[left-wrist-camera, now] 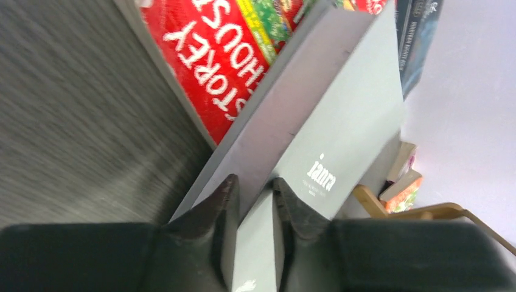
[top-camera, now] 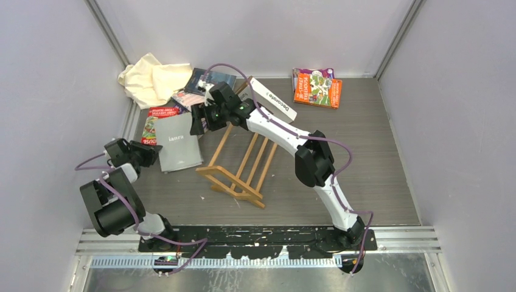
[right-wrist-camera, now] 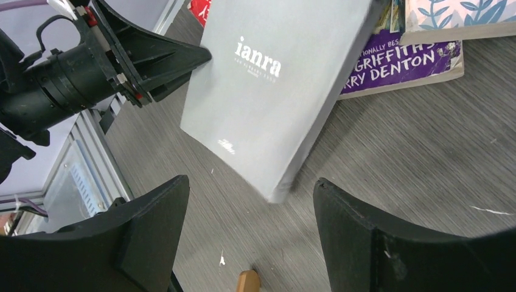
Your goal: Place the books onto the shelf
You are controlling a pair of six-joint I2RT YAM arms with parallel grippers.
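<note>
A grey book marked "ianra" lies askew over red and green books at the left. Its left edge sits between the close-set fingers of my left gripper, which is not yet shut on it. The right wrist view shows the left fingers at that edge, with the book tilted. By the book's far right corner is my right gripper; in its own view, the right gripper is open, with nothing between its fingers. A purple book lies partly under others.
A wooden rack stands right of the grey book. Behind are a white "Decoror" box, a dark blue book and cream cloth. An orange book tops another at back right. The right-hand floor is clear.
</note>
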